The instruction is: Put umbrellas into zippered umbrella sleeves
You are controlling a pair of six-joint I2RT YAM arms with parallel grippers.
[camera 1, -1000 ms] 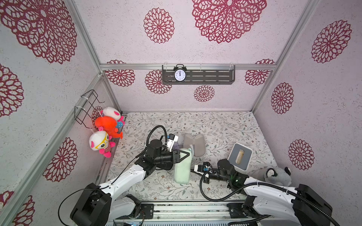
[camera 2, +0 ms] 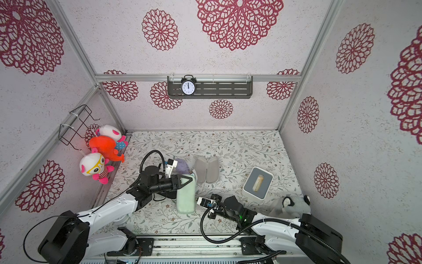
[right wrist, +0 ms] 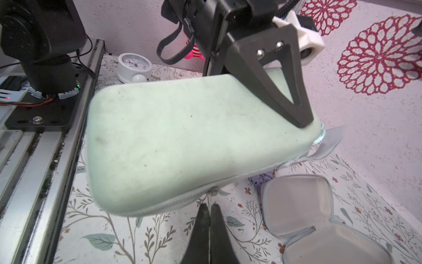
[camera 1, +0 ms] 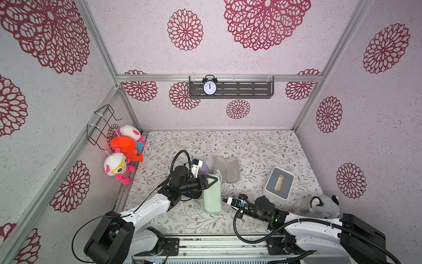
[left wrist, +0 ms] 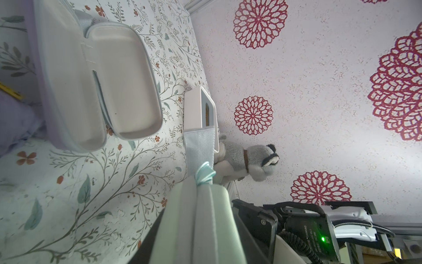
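Observation:
A mint green zippered sleeve (right wrist: 189, 140) hangs above the table, and my left gripper (camera 1: 211, 181) is shut on it near its strap end. In the left wrist view the sleeve (left wrist: 202, 224) fills the gap between blurred fingers. On its lower seam, in the right wrist view, sits a small grey zipper part (right wrist: 213, 191). Just below that part are the tips of my right gripper, shut; whether anything thin is pinched there cannot be seen. An open lilac sleeve (left wrist: 125, 79), empty and pale inside, lies on the table. A purple umbrella (left wrist: 17, 118) lies beside it, partly cut off.
A white-rimmed tray (camera 1: 290, 184) with a beige item inside stands at the right. A grey plush animal (camera 1: 318, 206) sits in front of it near my right arm. Plush toys (camera 1: 125, 149) line the left edge. The table's back half is largely clear.
My right arm has sunk and shifted slightly toward the front, its gripper staying beside the green sleeve. The left gripper and the sleeve have moved only slightly.

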